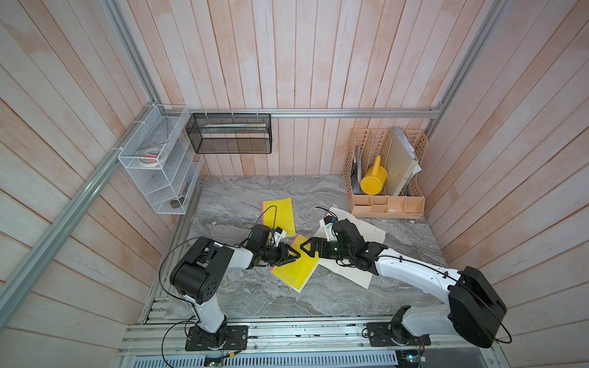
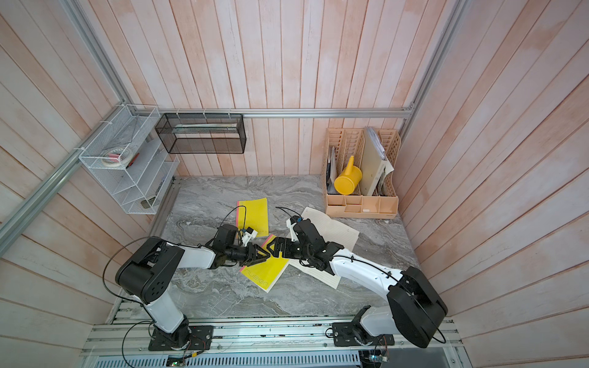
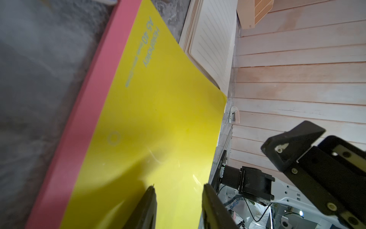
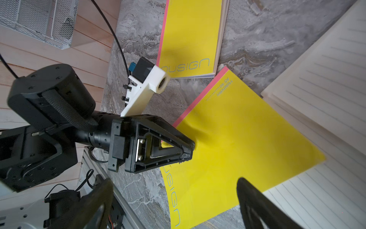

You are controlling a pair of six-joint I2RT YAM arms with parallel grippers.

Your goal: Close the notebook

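Note:
A yellow notebook cover [image 1: 298,272] with a pink spine lies flat near the table's middle. Its right corner lies over pages of an open lined notebook [image 1: 365,228], seen also in the right wrist view as white ruled pages [image 4: 324,91]. My left gripper [image 1: 292,253] is over the yellow cover's left side; in the left wrist view its fingers [image 3: 146,208] stand apart above the yellow surface [image 3: 164,126], nothing between them. My right gripper [image 1: 308,247] hovers over the cover's upper right part, its fingers [image 4: 253,204] wide apart and empty. It hides part of the open notebook's left edge.
A second yellow notebook [image 1: 279,214] lies behind the left gripper. At the back right stands a tan organizer [image 1: 387,207] holding a yellow watering can [image 1: 374,178]. Wire shelves [image 1: 168,168] hang at the left. The two grippers are close together; the table's front is clear.

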